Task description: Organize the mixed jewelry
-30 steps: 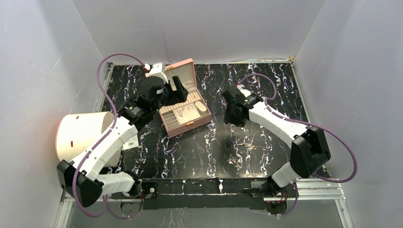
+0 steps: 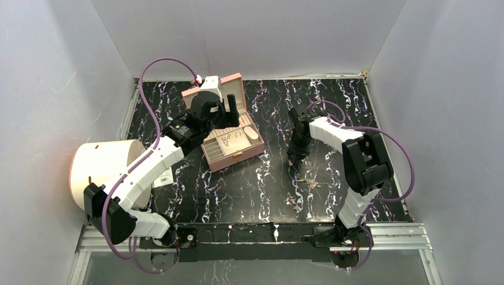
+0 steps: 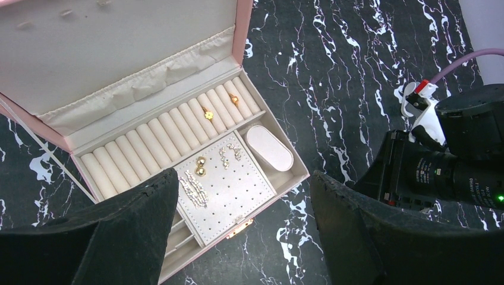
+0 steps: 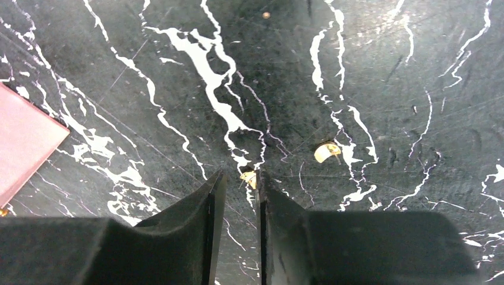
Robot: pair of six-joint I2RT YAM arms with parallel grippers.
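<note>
The pink jewelry box (image 2: 219, 163) stands open. In the left wrist view, two gold rings, one a flower-topped ring (image 3: 208, 114) and one plainer ring (image 3: 234, 100), sit in its ring rolls. Gold ball earrings (image 3: 200, 167), silver earrings (image 3: 224, 158) and a silver dangling piece (image 3: 194, 189) lie on the perforated panel. Above the box, my left gripper is open and empty. My right gripper is low over the table, its fingers partly apart, with a small gold piece (image 4: 249, 179) showing between the tips; contact cannot be made out. Right of it lies a curved gold earring (image 4: 327, 152).
Two clusters of jewelry, a nearer pile (image 2: 293, 203) and a farther pile (image 2: 310, 183), lie on the marbled table in front of the right arm. An oval cream case (image 3: 270, 148) fills the box's right compartment. A large cream cylinder (image 2: 104, 172) stands at left.
My right gripper has moved slightly toward the table's front and now sits lower. The left arm has shifted a little to the right above the box.
</note>
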